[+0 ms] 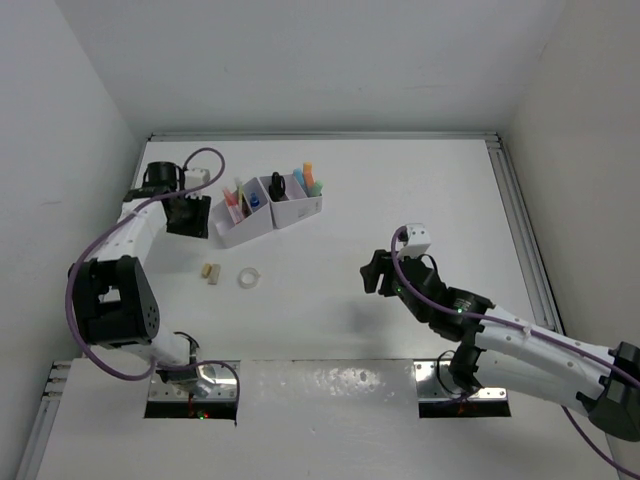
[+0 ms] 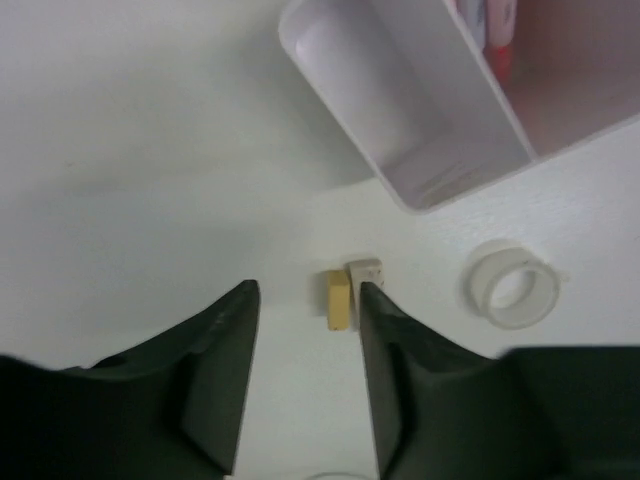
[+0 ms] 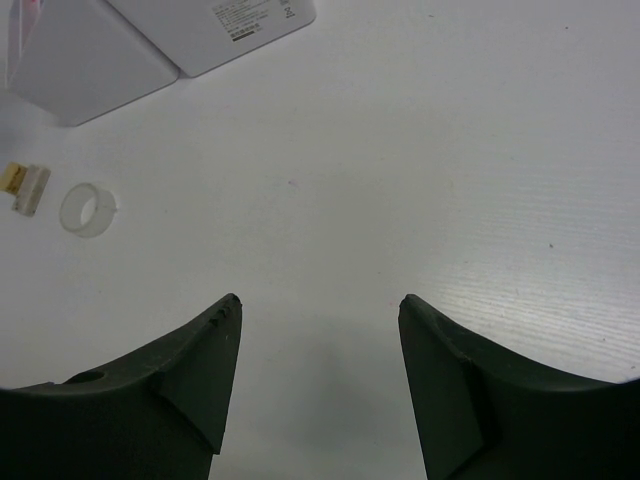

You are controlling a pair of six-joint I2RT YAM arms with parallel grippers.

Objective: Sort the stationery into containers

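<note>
My left gripper is open and raised over the table left of the white bins, with nothing between its fingers. A small yellow piece (image 2: 338, 300) lies beside a pale block (image 2: 365, 275) on the table below it. A clear tape roll (image 2: 540, 295) lies to their right. The left bin (image 1: 240, 232) holds pens and small items; the right bin (image 1: 296, 208) holds a black item and bright upright pieces. My right gripper is open and empty over the middle right of the table.
The middle and right of the table (image 1: 430, 180) are bare. Walls and metal rails bound the table at the sides and back. The right bin's outer side shows a printed label (image 3: 245, 20).
</note>
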